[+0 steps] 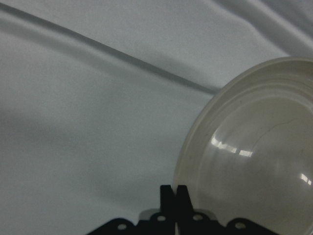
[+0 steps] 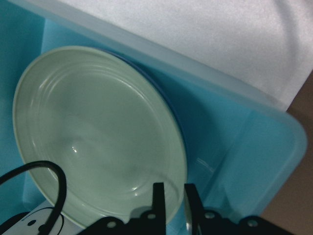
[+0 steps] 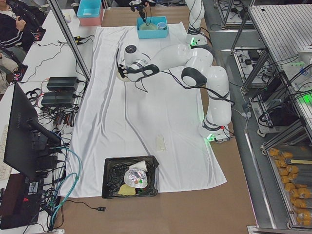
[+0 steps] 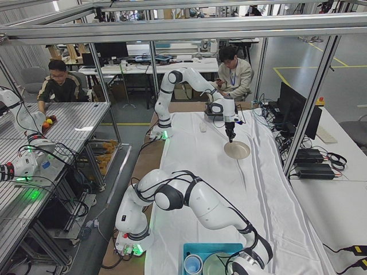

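A beige plate [image 4: 237,149] is held up over the white cloth by my left gripper. My left gripper is over its rim in the left wrist view, fingertips close together; the rim is between them. In the camera left view the left arm mostly hides that plate. A blue bin [image 3: 153,34] at the cloth's far end holds a pale green plate [image 2: 98,127] and a light blue cup [image 4: 192,264]. My right gripper hangs over that plate's edge inside the bin, its fingers apart.
A black-lined tray [image 3: 112,178] with foil and yellow items stands at the cloth's near end. A small translucent item [image 3: 160,143] lies on the cloth. Monitor and electronics border the cloth on the left side; the middle of the cloth is largely clear.
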